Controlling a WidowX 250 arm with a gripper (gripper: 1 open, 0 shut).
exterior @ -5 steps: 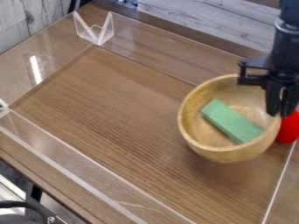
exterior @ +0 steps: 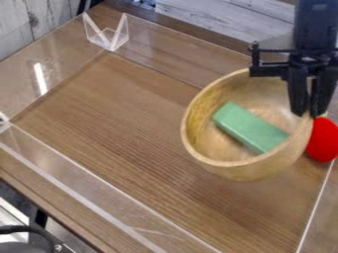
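Note:
A yellow bowl (exterior: 211,138) with a green block (exterior: 248,126) inside hangs tilted at the right of the view, held at its rim by my black gripper (exterior: 301,99), which comes in from the upper right. The fingertips are partly hidden at the rim. A red object (exterior: 321,141) shows just behind the bowl's right side.
The wooden tray or table surface (exterior: 106,119) is bare across the left and front. A small white wire-like holder (exterior: 109,30) stands at the back left. Dark round parts (exterior: 20,237) show at the lower left corner.
My gripper and the bowl with the green block have moved up and to the left, and more of the red object's surroundings show.

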